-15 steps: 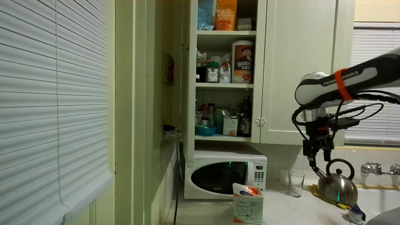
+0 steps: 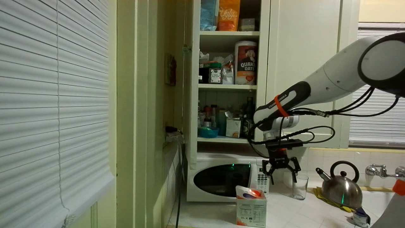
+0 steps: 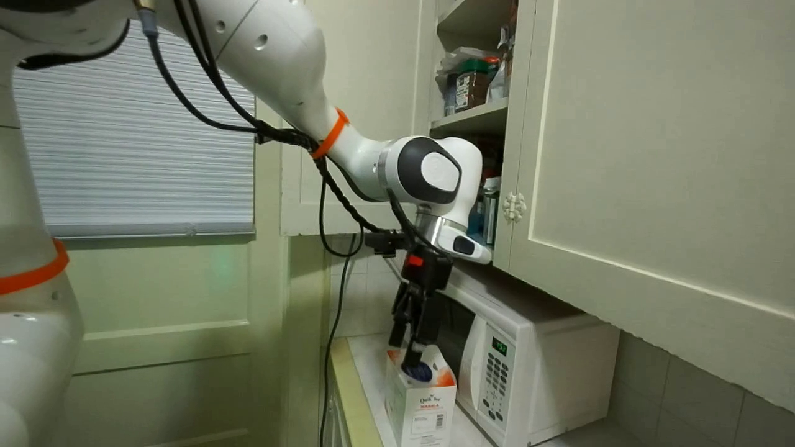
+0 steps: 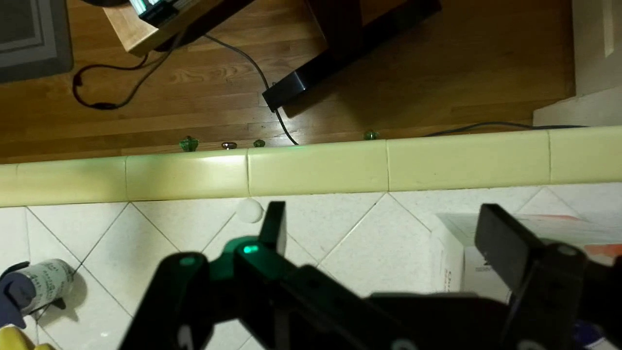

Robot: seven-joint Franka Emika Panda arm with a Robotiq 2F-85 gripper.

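Observation:
My gripper (image 2: 283, 180) hangs fingers down above the counter, open, with only empty space between its fingers. In the wrist view its two dark fingers (image 4: 272, 228) stand wide apart over bare white tile. A white tea box (image 2: 251, 211) with an orange and blue opened top stands on the counter in front of the microwave. Seen from exterior view 2, the gripper (image 3: 411, 357) overlaps the top of the box (image 3: 421, 413). The wrist view shows part of this box (image 4: 455, 262) by one finger, partly hidden behind it.
The microwave (image 2: 227, 178) stands behind the box, beneath an open cupboard with full shelves (image 2: 227, 86). To the right are a clear glass (image 2: 300, 188), a steel kettle (image 2: 341, 190) on a yellow cloth and a small container (image 2: 360, 218). A yellow tiled edge (image 4: 318, 169) borders the counter.
The arm has swung left in exterior view 1, bringing the gripper from over the kettle's spout to near the tea box and glass. The box, glass and kettle have stayed put.

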